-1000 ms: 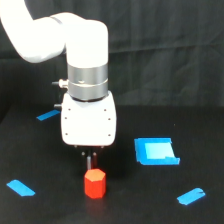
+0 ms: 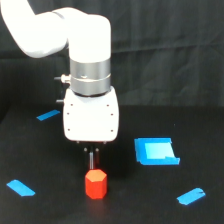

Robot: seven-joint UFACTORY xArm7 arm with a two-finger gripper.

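A small red block [image 2: 96, 185] with a six-sided outline is on the dark table, near the front and left of centre. My gripper [image 2: 93, 158] points down from the white arm, just above or behind the block in this view. Its dark fingers are small and blend into the table, so their spread is unclear. Whether they touch the block cannot be told.
A blue tape square [image 2: 156, 151] with a paler inside lies to the right. Blue tape strips mark the table at front left [image 2: 20, 188], front right [image 2: 191, 196] and back left [image 2: 48, 115]. Between them the dark surface is mostly bare.
My arm and gripper have shifted slightly up and to the right in the view. The red block appears to stand in nearly the same place.
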